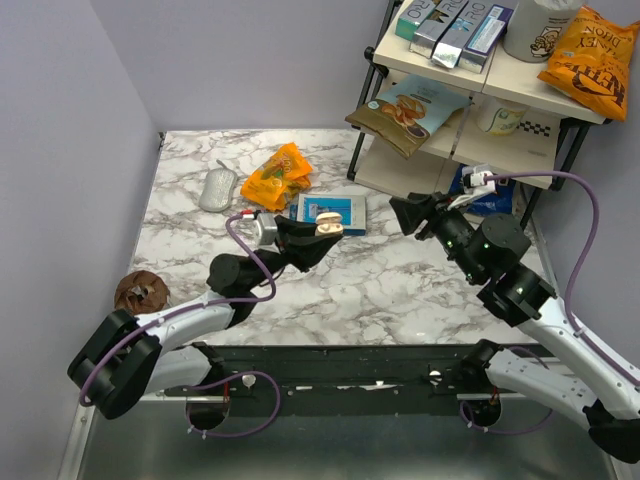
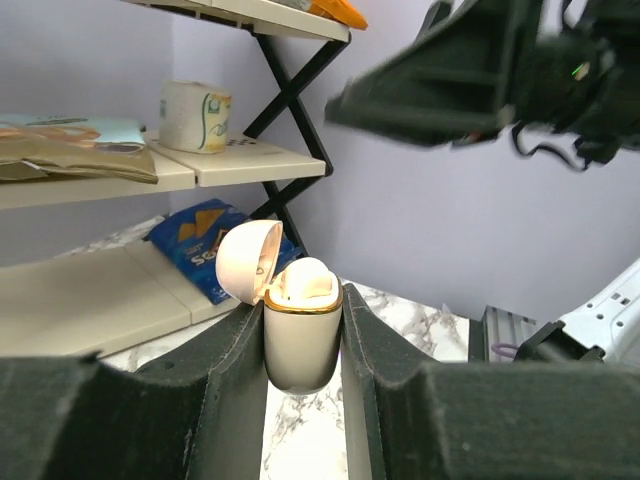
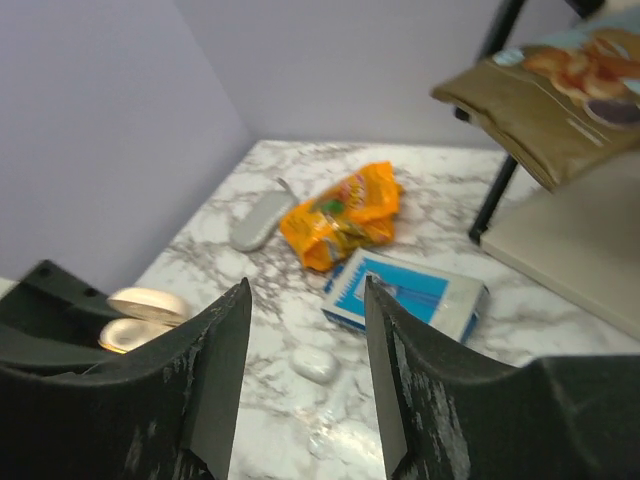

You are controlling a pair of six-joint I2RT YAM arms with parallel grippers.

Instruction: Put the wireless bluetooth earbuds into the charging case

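Observation:
The charging case [image 2: 301, 345] is white with a gold rim, its lid [image 2: 247, 258] flipped up. My left gripper [image 1: 318, 240] is shut on the case's base and holds it above the table. In the left wrist view, a pale rounded shape [image 2: 304, 282], apparently an earbud, sits in the base; whether there are one or two I cannot tell. Some way right of the case in the top view, my right gripper [image 1: 408, 215] is open. Nothing shows between its fingertips in the right wrist view, where the case [image 3: 127, 333] appears at the left.
A blue box [image 1: 332, 211], an orange bag [image 1: 277, 178] and a grey pouch [image 1: 217, 188] lie on the marble table [image 1: 370, 290]. A rack of shelves [image 1: 500, 85] with packages stands at the back right. The front middle of the table is clear.

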